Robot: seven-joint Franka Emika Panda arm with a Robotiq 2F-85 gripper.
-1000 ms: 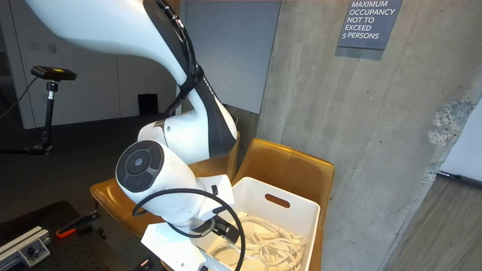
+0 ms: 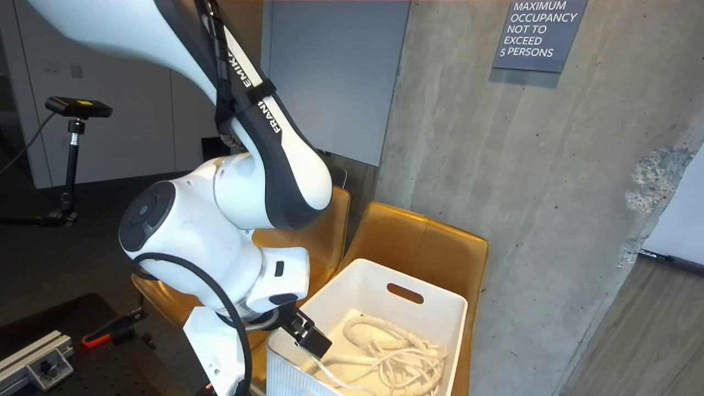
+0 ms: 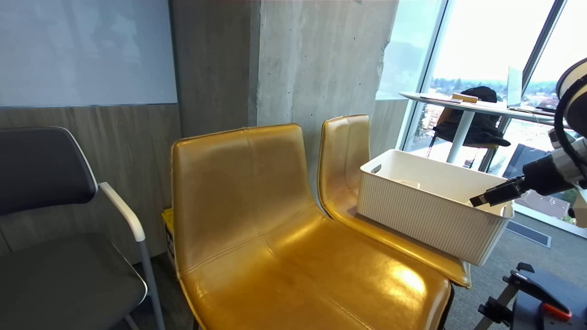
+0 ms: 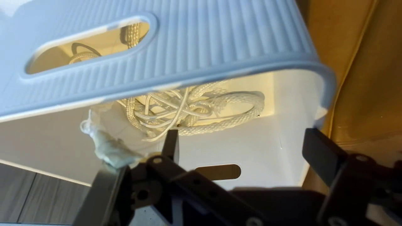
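Observation:
My gripper is open, its two dark fingers wide apart with nothing between them in the wrist view. It hangs over the near end of a white ribbed box [image 2: 452, 310], whose rim [image 4: 211, 76] crosses above the fingers. Inside, a tangle of white ropes [image 4: 222, 109] lies on the floor of the box. A pale, crumpled strip [image 4: 113, 148] shows beside the left finger, outside the finger gap; whether it is fixed to the gripper I cannot tell. In exterior view 1, a thin white strand [image 2: 330, 375] runs from near the gripper toward the ropes.
The box rests on an orange-brown chair [image 2: 422, 231], with a matching empty chair [image 3: 247, 209] alongside. A concrete wall [image 2: 528, 198] rises behind. A dark table [image 2: 112, 363] with a clamp and metal rail stands at the lower left.
The arm has drawn back leftward in exterior view 1, bringing the gripper from further inside the box toward its near end. The ropes look unchanged.

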